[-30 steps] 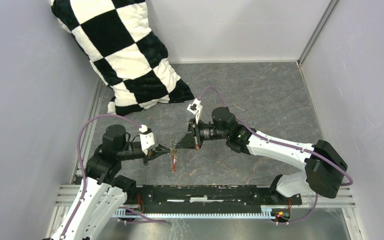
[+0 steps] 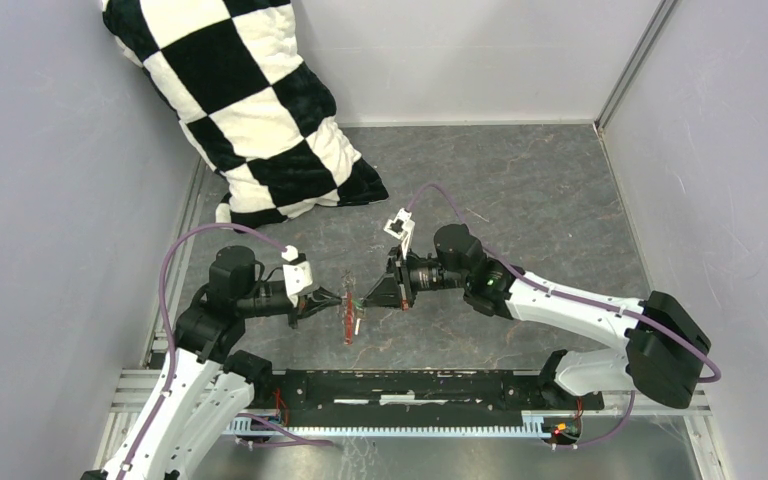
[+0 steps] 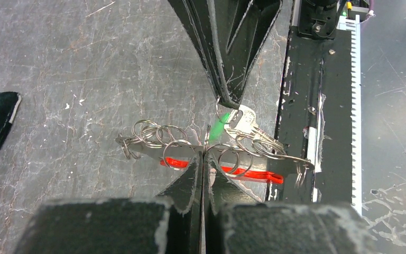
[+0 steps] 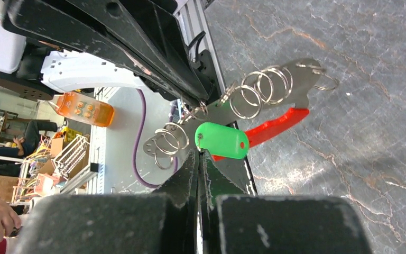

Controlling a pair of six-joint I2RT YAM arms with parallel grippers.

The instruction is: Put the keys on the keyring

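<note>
The keyring is a flat metal piece (image 3: 187,152) carrying several small rings (image 3: 147,133), with a red strip (image 3: 259,175) along it. My left gripper is shut at its middle, on a thin part of it. Facing it from the other side, my right gripper is shut on a thin wire ring that bears a green tag (image 4: 222,141). A silver key (image 3: 241,123) hangs by the tag in the left wrist view. Whether the tag's ring passes through any keyring loop, I cannot tell. In the top view, the left gripper (image 2: 338,299) and right gripper (image 2: 366,303) are close together.
A black-and-white checkered cushion (image 2: 250,110) leans at the back left. The grey floor (image 2: 500,190) is clear behind and to the right. A black rail (image 2: 410,385) runs along the front, and side walls stand at both edges.
My right gripper has moved a little right and forward, away from my left one, and the small gap between them is wider. The left arm and the keyring have hardly moved.
</note>
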